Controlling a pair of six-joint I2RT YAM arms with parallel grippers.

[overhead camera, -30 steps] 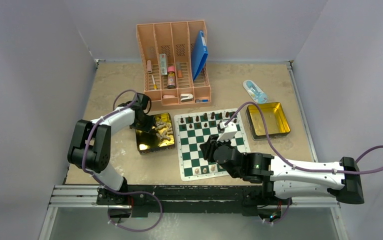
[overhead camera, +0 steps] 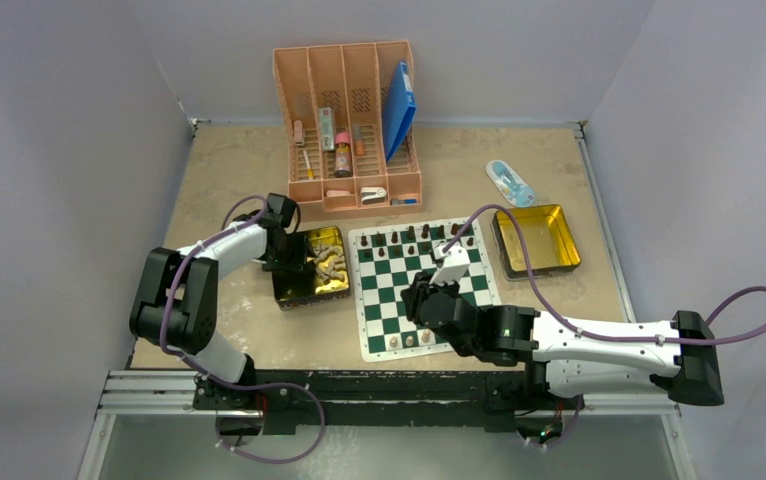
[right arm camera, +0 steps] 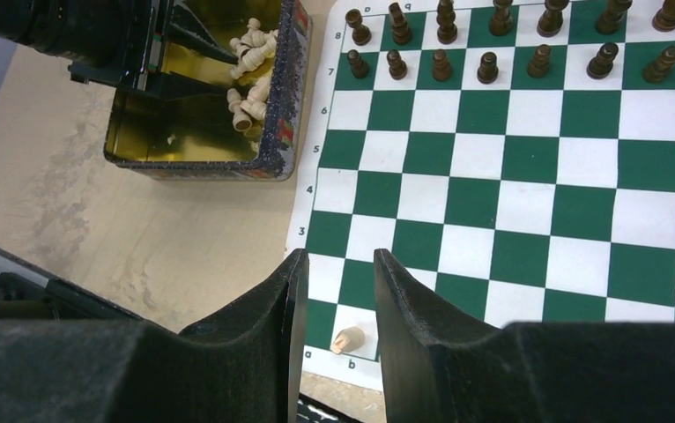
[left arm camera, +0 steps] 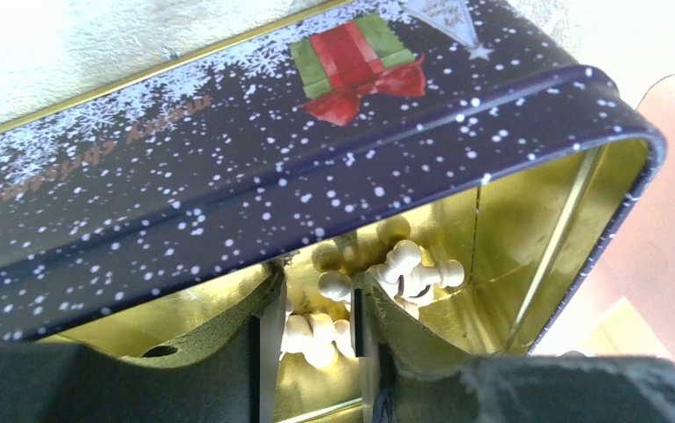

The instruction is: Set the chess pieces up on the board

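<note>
My left gripper is open inside the dark-rimmed tin (left arm camera: 378,185), its fingers among a pile of white chess pieces (left arm camera: 404,260); whether it touches one is unclear. The chessboard (right arm camera: 528,159) has dark pieces (right arm camera: 538,60) in two rows at the far side. A white piece (right arm camera: 348,340) stands in a near corner, with a few more on the near edge in the top view. My right gripper hangs open over the board's near left part, nothing visible between its fingers.
A pink organiser (overhead camera: 347,200) with stationery stands at the back, an empty gold tin (overhead camera: 539,240) at the right, a light blue packet (overhead camera: 509,183) behind it. Bare table lies in front of the left tin.
My left gripper has moved slightly to the front and right in the tin. My right arm has shifted very slightly; the pieces look unchanged.
</note>
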